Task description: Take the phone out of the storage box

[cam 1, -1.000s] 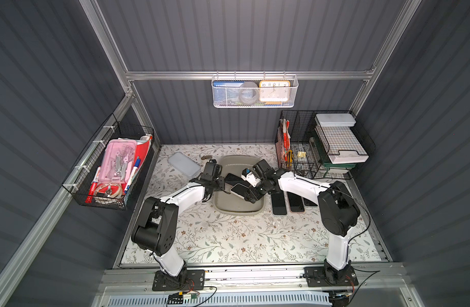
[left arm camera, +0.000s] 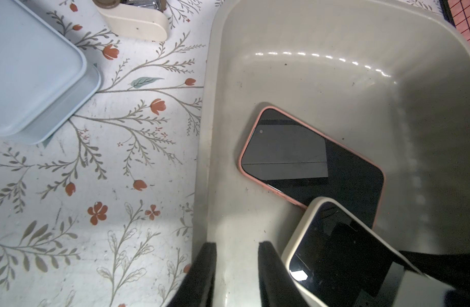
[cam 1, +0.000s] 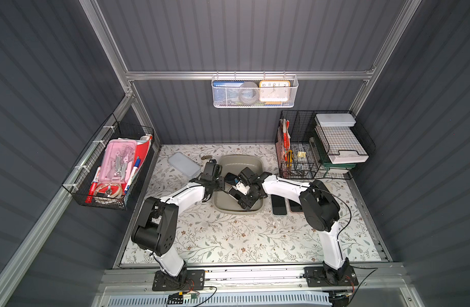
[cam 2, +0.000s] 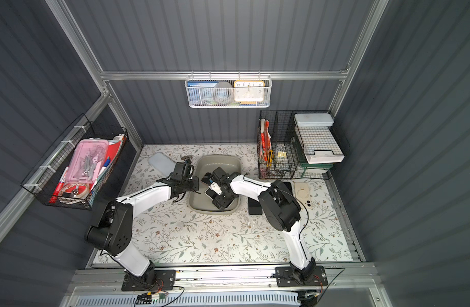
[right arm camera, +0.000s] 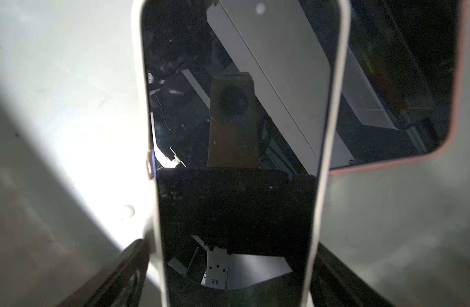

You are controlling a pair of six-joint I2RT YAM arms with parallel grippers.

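In the grey storage box (left arm camera: pixel 245 81) lie a pink-edged phone (left arm camera: pixel 296 158) and, partly over its corner, a cream-edged phone (left arm camera: pixel 342 250). My left gripper is at the box's left side, open and empty. My right gripper is low over the cream-edged phone, its fingers at either long side of the phone's near end; whether they press on it I cannot tell. In the top views the right arm hides much of both phones.
More dark phones (cam 1: pixel 278 204) lie right of the box. A pale blue lidded case (left arm camera: pixel 30 66) lies at back left. Wire racks (cam 1: pixel 296 143) stand at back right. The front of the table is clear.
My right arm has moved left and slightly toward the front, further over the cream-edged phone in the box. My left arm has stayed in place.
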